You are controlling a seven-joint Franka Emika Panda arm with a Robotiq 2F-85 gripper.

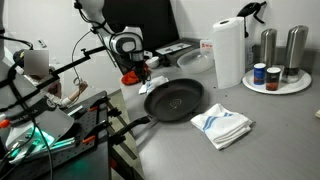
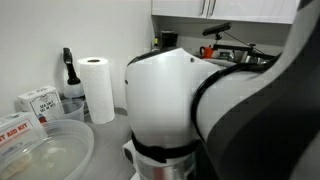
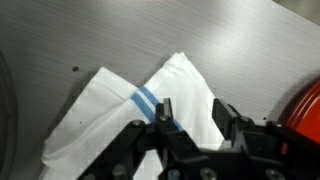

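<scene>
My gripper points down with its two dark fingers spread apart over a white cloth (image 3: 188,80) that has blue stripes. The cloth lies rumpled on the grey table, part of it under the fingers, and nothing shows pinched between the fingertips. In exterior view 1 the same cloth (image 1: 153,84) lies just behind the black pan, with the arm reaching in from the far left. The arm's white and black body fills much of exterior view 2 and hides the fingers there.
A red bowl (image 3: 306,122) is close on the right in the wrist view. The black pan (image 1: 174,99) sits mid-table. A second folded cloth (image 1: 222,126) lies to its right. Paper towels (image 1: 230,55), a clear bowl (image 1: 197,60) and a plate of shakers (image 1: 276,84) stand behind.
</scene>
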